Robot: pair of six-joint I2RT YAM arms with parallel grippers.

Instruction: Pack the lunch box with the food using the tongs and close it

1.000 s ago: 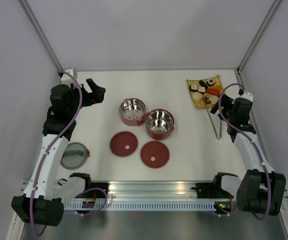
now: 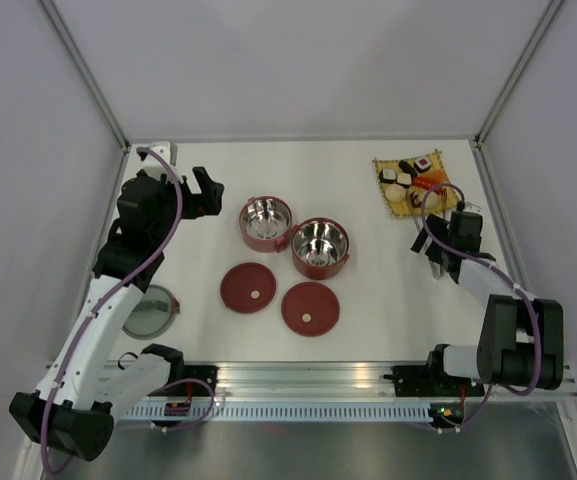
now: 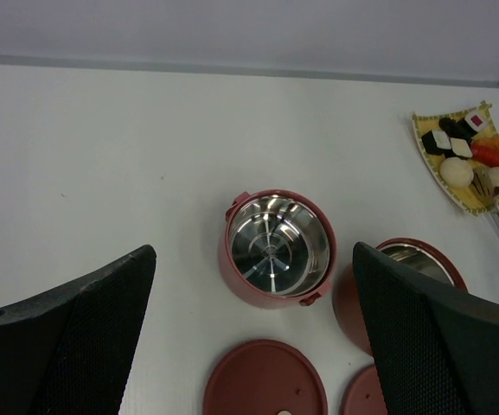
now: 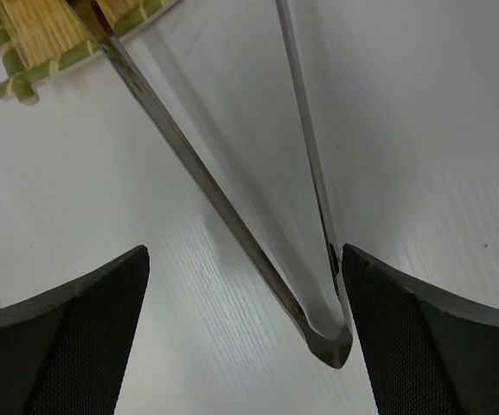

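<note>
Two red-rimmed steel lunch pots, one upper left (image 2: 265,222) and one lower right (image 2: 320,249), stand open and empty near the table's middle. In front of them lie two dark red lids, the left lid (image 2: 248,289) and the right lid (image 2: 310,310). A woven mat (image 2: 396,205) at the back right bears sushi, a red piece, pale round pieces and other food. Metal tongs (image 4: 219,203) lie with one end over the mat; their bend is between the spread fingers of my open right gripper in the right wrist view. My left gripper (image 2: 211,191) hangs open and empty, left of the pots.
A grey round lid or plate (image 2: 149,315) lies at the front left, partly under the left arm. Bare white table (image 2: 388,310) spreads between the right pot and the right arm.
Over the last second, the right gripper has moved left and toward the front, coming over the tongs. The left gripper has shifted slightly right. Pots, lids and food have stayed put.
</note>
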